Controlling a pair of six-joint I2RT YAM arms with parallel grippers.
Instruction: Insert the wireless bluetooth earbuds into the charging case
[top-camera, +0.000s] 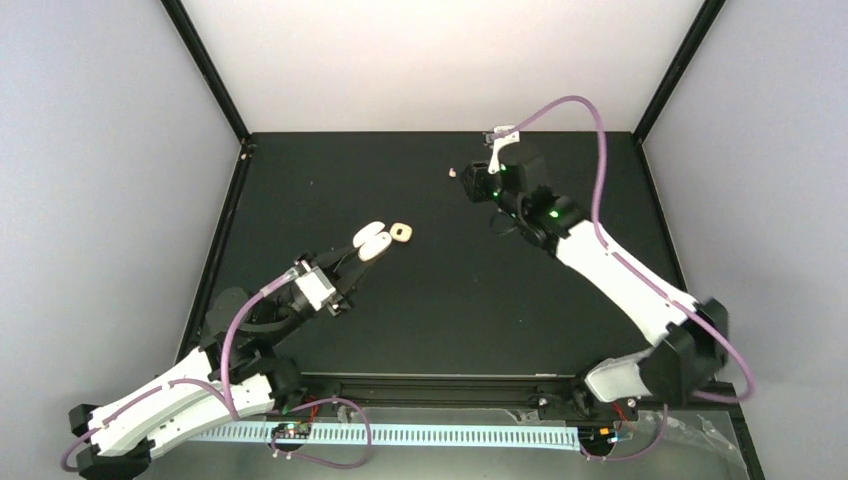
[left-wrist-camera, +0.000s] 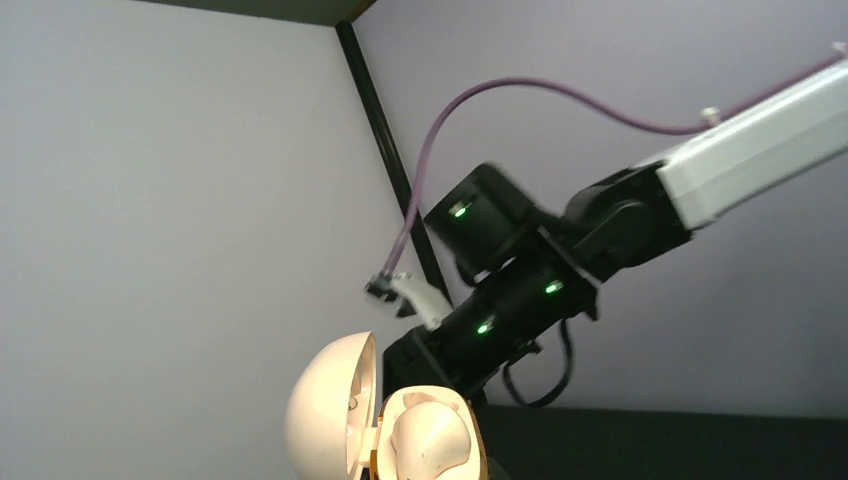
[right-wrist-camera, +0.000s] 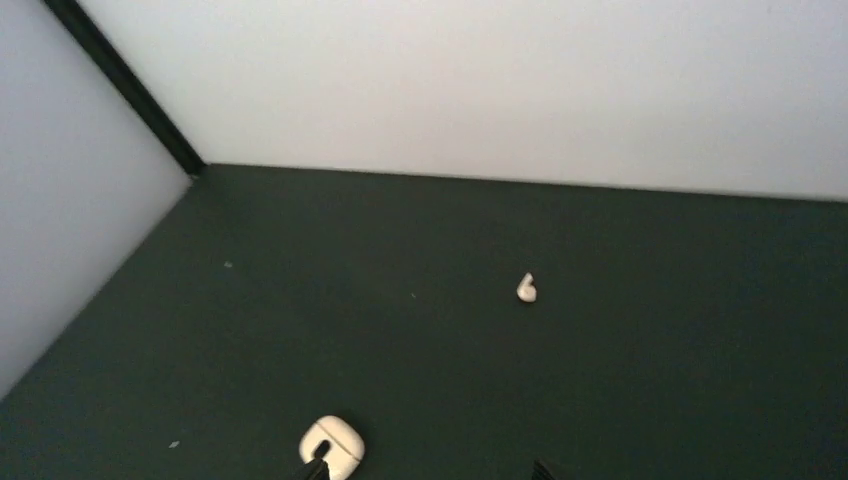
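My left gripper (top-camera: 362, 258) is shut on the charging case (top-camera: 374, 246), whose lid stands open; the left wrist view shows the lid (left-wrist-camera: 325, 410) beside the case body, with a white earbud shape (left-wrist-camera: 430, 435) in it. A cream square piece (top-camera: 401, 232) shows beside the case from above. A small loose earbud (right-wrist-camera: 527, 290) lies on the black mat, toward the back. My right gripper (top-camera: 470, 178) hangs above the mat just right of that earbud (top-camera: 452, 172), its fingertips barely in the right wrist view.
The black mat (top-camera: 470, 300) is mostly clear. White and grey walls enclose it at the back and sides, with dark frame posts at the corners.
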